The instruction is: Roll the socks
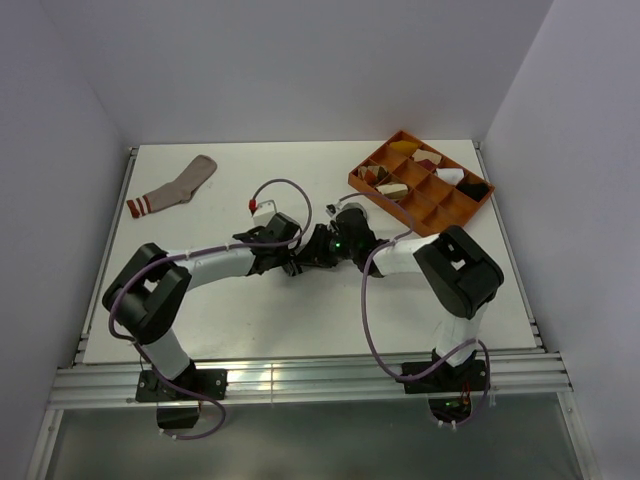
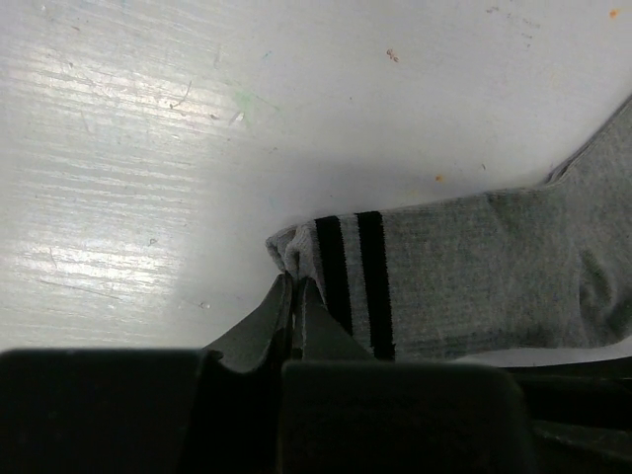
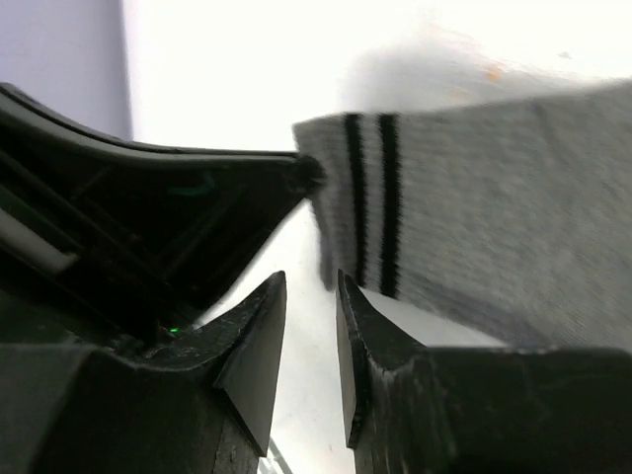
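Observation:
A grey sock with two black stripes at its cuff [image 2: 444, 267] lies stretched out in the left wrist view. My left gripper is shut on the edge of that cuff, with a fold of cloth between its fingertips. The same sock [image 3: 474, 197] appears blurred in the right wrist view. There my right gripper stands part open just beside the cuff's lower corner, no cloth visible between its fingers. From above, the arms hide most of the sock; a grey end [image 1: 352, 209] shows behind the right arm.
Another grey sock with red and white stripes [image 1: 172, 188] lies flat at the far left. An orange divided box [image 1: 432, 213] holding several rolled socks stands at the back right. The front of the white table [image 1: 300, 325] is clear; both grippers are close together.

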